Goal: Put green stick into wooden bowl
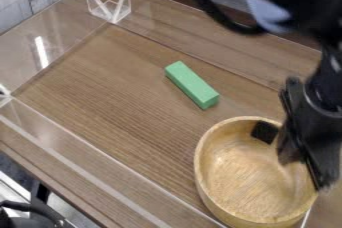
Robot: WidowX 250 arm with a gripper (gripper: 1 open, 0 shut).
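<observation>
The green stick (193, 85) lies flat on the wooden table, just beyond the bowl and slightly to its left. In the lower right stands the round wooden bowl (225, 184), with a small black object inside it against the far rim. My gripper (277, 138) hangs over the bowl's far right rim, pointing down and to the right of the stick, apart from it. Its dark body hides part of that rim. No object shows at its fingertips, but the spacing between its fingers is unclear.
A clear bracket (110, 5) stands at the table's far left corner. Transparent strips run along the table's edges. The wooden surface (114, 102) left of the stick is free. A dark cable (214, 2) loops above the far side.
</observation>
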